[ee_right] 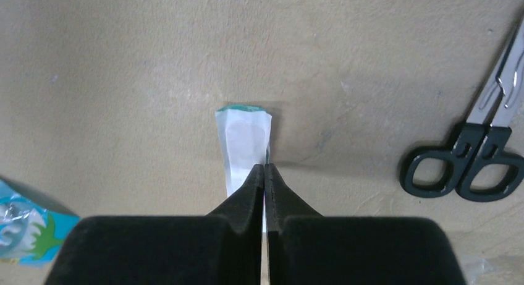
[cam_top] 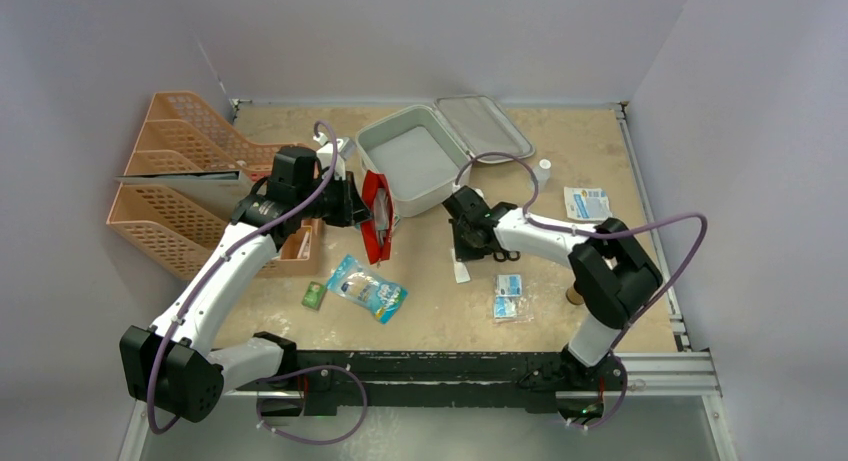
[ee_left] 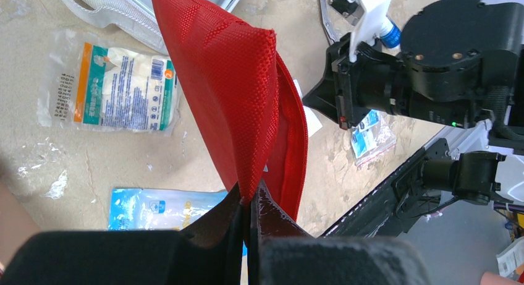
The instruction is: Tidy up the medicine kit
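My left gripper is shut on the edge of a red mesh pouch (cam_top: 376,217), which hangs upright with its side gaping, beside the open grey case (cam_top: 412,161). In the right wrist view, a narrow white packet (ee_right: 247,136) with a green end lies beneath my right gripper. That gripper is shut, its tips at the packet's right edge; whether the edge is caught between them I cannot tell. To the right of it lie black-handled scissors (ee_right: 473,152).
A blue packet (cam_top: 368,288) and a small green box (cam_top: 314,295) lie front left. The orange basket (cam_top: 180,251) fills the left side. At right are small blue-white packets (cam_top: 508,286), a white bottle (cam_top: 541,171) and a flat packet (cam_top: 587,203).
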